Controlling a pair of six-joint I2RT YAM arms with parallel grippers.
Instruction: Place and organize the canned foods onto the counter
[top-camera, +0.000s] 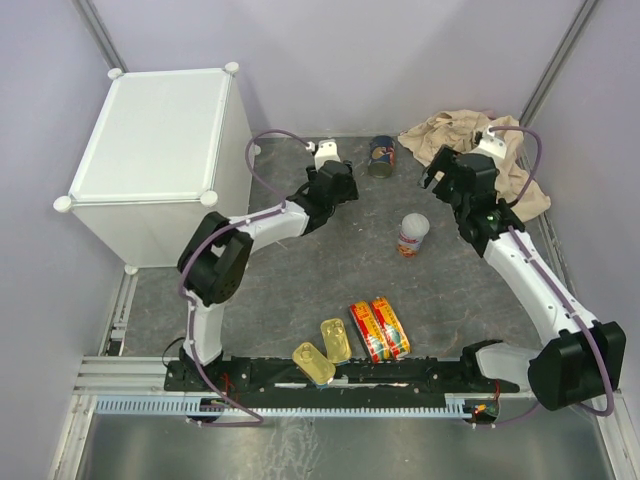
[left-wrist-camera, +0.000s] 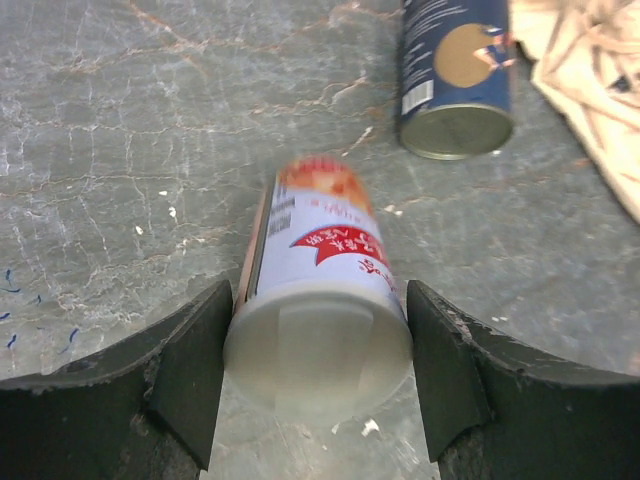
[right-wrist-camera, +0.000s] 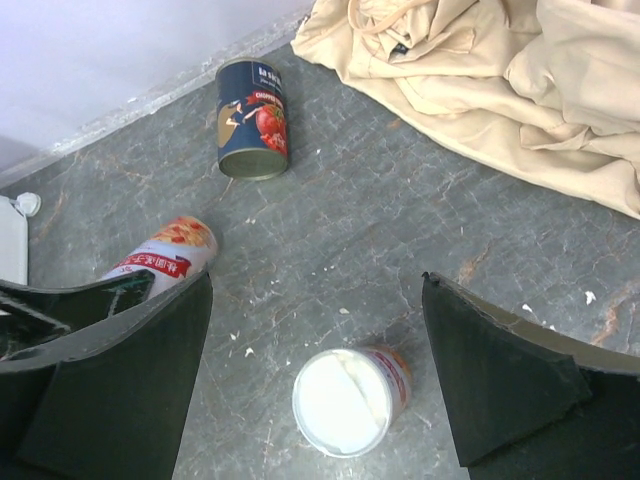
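A white can with a red label (left-wrist-camera: 338, 240) lies between the fingers of my left gripper (top-camera: 332, 182), which appears shut on its sides. Its pale round end faces the left wrist camera, and whether it touches the counter cannot be told. Beyond it on the counter is a dark blue can with a tomato picture (right-wrist-camera: 252, 118). My right gripper (top-camera: 445, 172) stands open and empty above the counter. Below it in the right wrist view stands a white-topped can (right-wrist-camera: 345, 402). Two red-and-yellow cans (top-camera: 380, 329) lie side by side near the front edge.
Two gold tins (top-camera: 325, 352) lie at the front beside the red-and-yellow cans. A large white box (top-camera: 150, 150) fills the left side. Crumpled beige cloth (top-camera: 440, 130) covers the back right corner. The counter's middle (top-camera: 310, 275) is bare except for the white-topped can.
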